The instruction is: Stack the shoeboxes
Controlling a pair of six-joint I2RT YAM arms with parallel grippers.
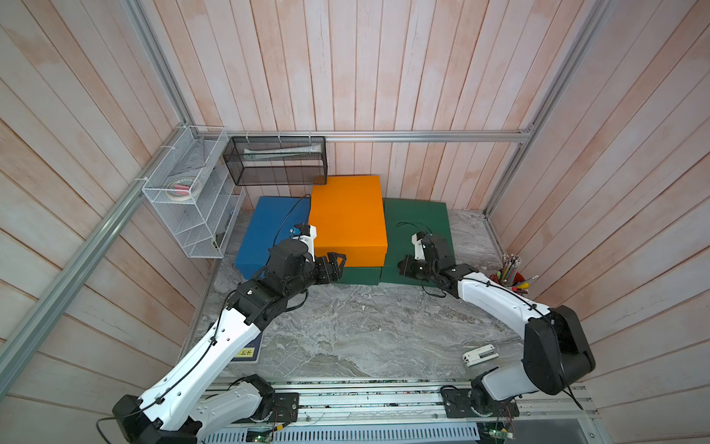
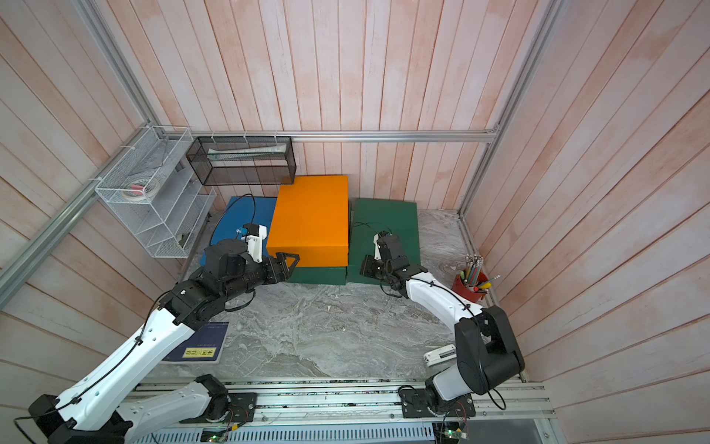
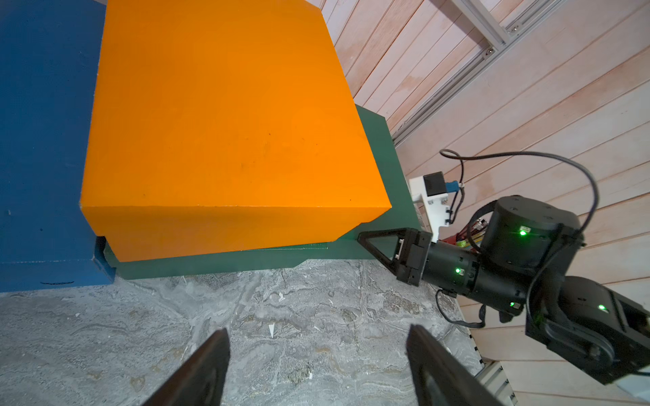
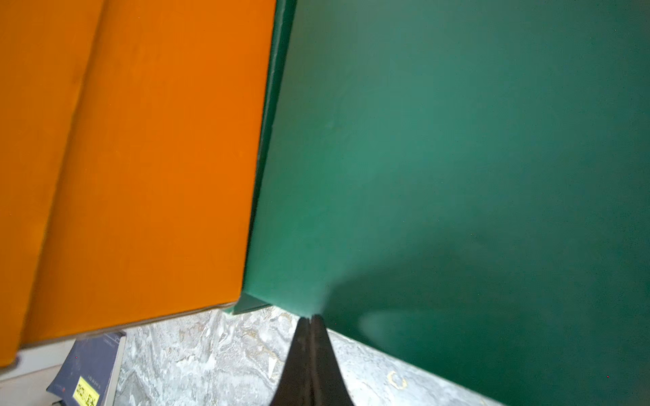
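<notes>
An orange shoebox (image 1: 347,214) rests on top of a green shoebox (image 1: 360,276), whose front edge peeks out beneath it. To its left, on the table, lies a blue shoebox (image 1: 266,222); another green shoebox (image 1: 415,222) lies to the right. My left gripper (image 1: 337,268) is open in front of the orange box, with empty space between its fingers in the left wrist view. Over the front part of the right green box is my right gripper (image 1: 403,265). The right wrist view shows its fingertips (image 4: 304,338) shut together, nothing visible between them.
A black wire basket (image 1: 275,162) hangs just behind the boxes, with a white wire shelf (image 1: 193,192) at left. A red pen holder (image 2: 469,287) stands at right, a stapler-like white object (image 1: 480,355) at front right, and a dark book (image 2: 199,342) at front left. The front-middle table is clear.
</notes>
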